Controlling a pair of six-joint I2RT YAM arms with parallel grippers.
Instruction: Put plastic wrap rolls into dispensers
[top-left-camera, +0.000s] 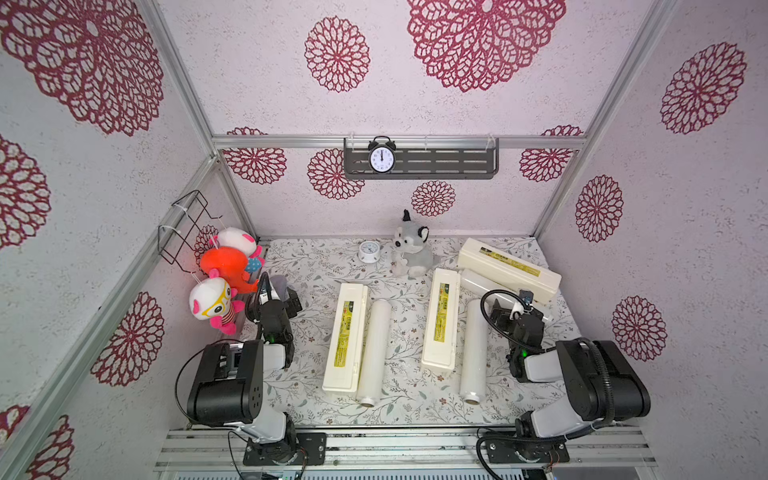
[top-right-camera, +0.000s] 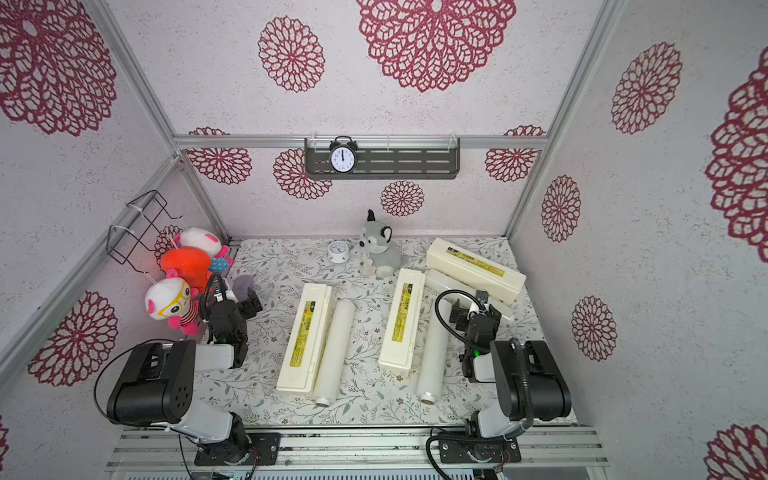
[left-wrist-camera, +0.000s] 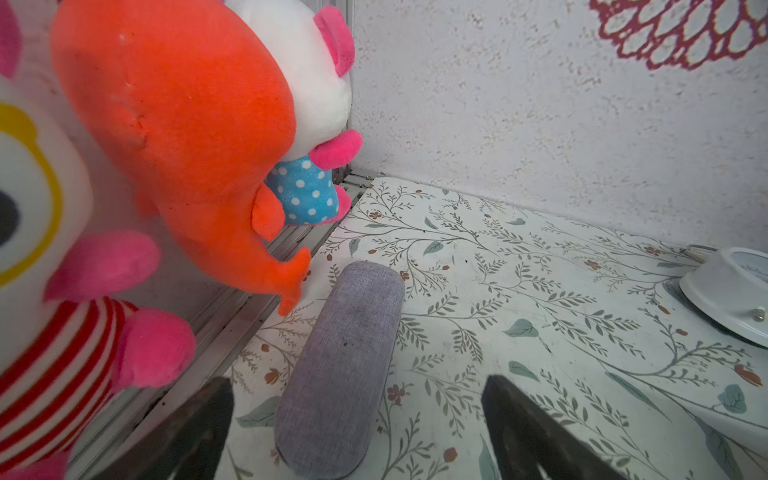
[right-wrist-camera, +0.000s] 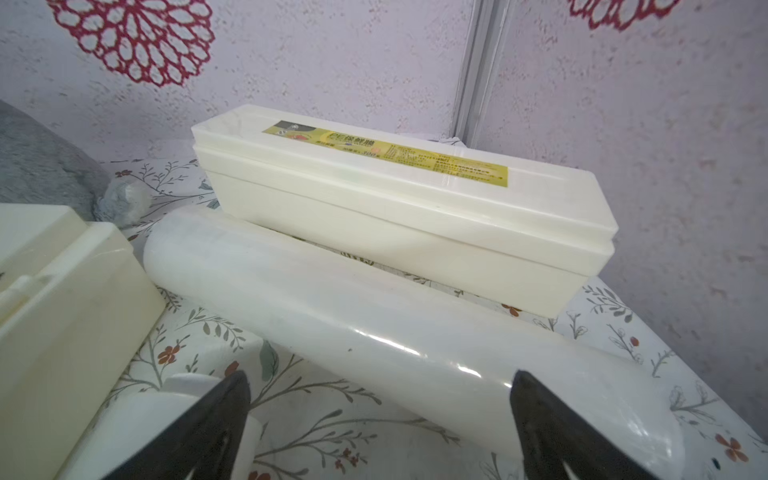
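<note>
Three cream dispensers with yellow labels lie closed on the table: a left one (top-left-camera: 345, 337), a middle one (top-left-camera: 441, 318) and a back-right one (right-wrist-camera: 400, 204). Beside each is a white wrap roll: the left roll (top-left-camera: 373, 352), the middle roll (top-left-camera: 475, 352) and the back-right roll (right-wrist-camera: 400, 328), which lies slantwise along its dispenser. My right gripper is open close to the back-right roll, near the far end of the middle roll, with nothing held. Over at the left side, my left gripper stands open and empty above a grey oblong object (left-wrist-camera: 342, 368).
Plush toys (top-left-camera: 228, 276) hang from a wire rack at the left wall, close to the left arm. A grey plush dog (top-left-camera: 413, 248) and a small white dial (top-left-camera: 369, 252) stand at the back. Bare cloth separates the left and middle pairs.
</note>
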